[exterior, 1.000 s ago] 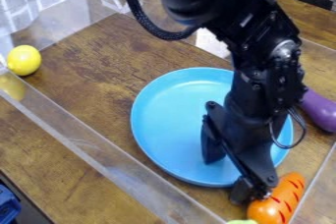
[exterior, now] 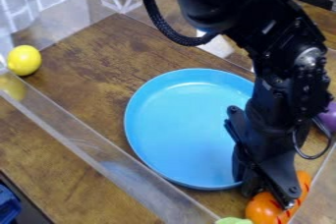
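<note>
My gripper [exterior: 262, 174] is low at the right, over the right rim of a blue plate [exterior: 171, 135] and right beside an orange carrot [exterior: 269, 211] at the bottom right. The arm's dark body hides part of the plate and carrot, and I cannot tell whether the fingers are open or shut, or hold anything.
A yellow lemon [exterior: 24, 60] lies at the far left. A purple object [exterior: 327, 118] is partly hidden at the right edge, and a green object [exterior: 231, 221] at the bottom. Clear walls run around the wooden surface, which is bare at the upper left.
Over the last second my gripper has moved right and down from over the plate toward the carrot. The plate has shifted slightly left.
</note>
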